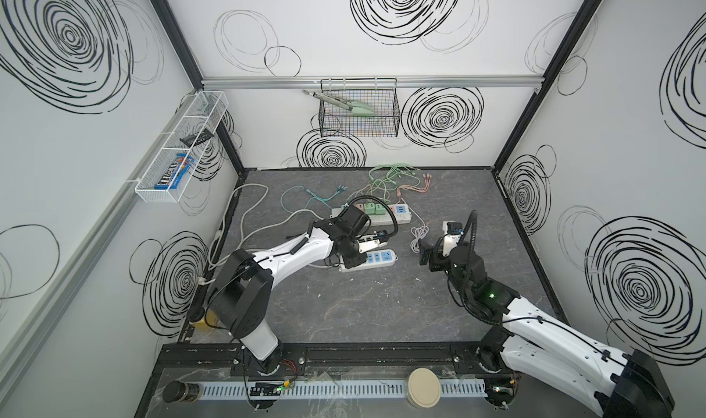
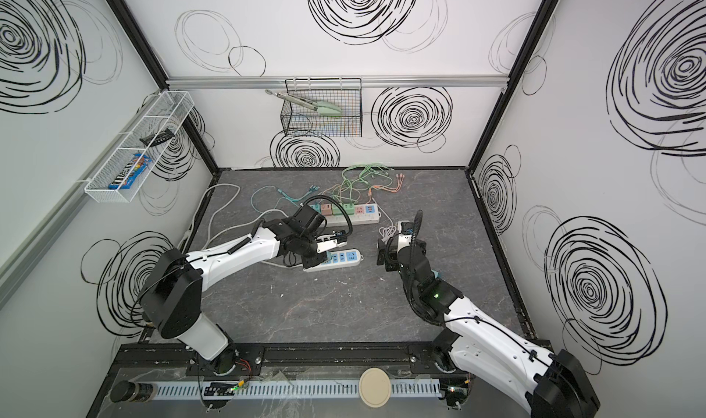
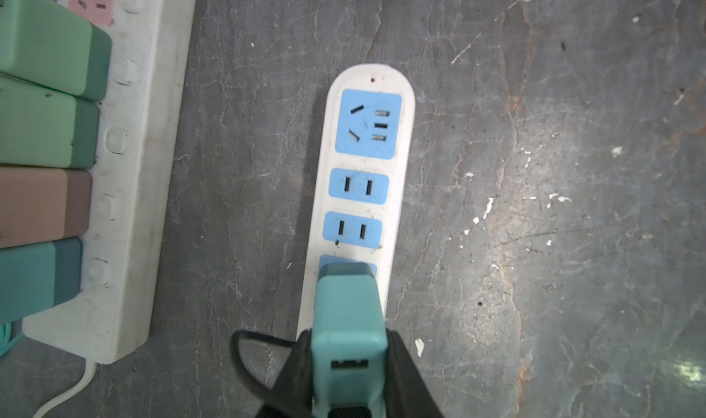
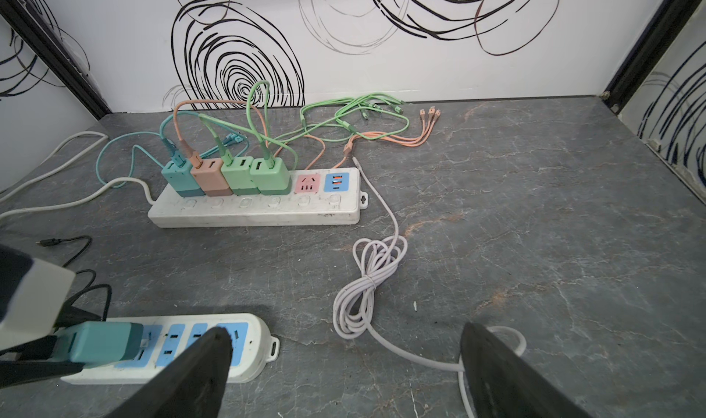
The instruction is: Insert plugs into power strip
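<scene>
My left gripper is shut on a teal plug [image 3: 349,322], one finger pressed to each side. The plug is over the lower end of the small white power strip [image 3: 367,79] in the left wrist view, covering part of a blue socket. Its prongs are hidden, so I cannot tell whether they are in the slots. From the right wrist view the same teal plug [image 4: 103,342] appears above the strip's left half; the sockets to its right are empty. My right gripper stands open to the right of the small strip, nothing between its fingers.
Behind lies a longer white strip [image 4: 257,215] carrying a teal, a brown and two green plugs with tangled cables. A coiled white cable [image 4: 367,285] lies ahead of my right gripper. A black cable [image 3: 253,351] loops beside the held plug. The front tabletop is clear.
</scene>
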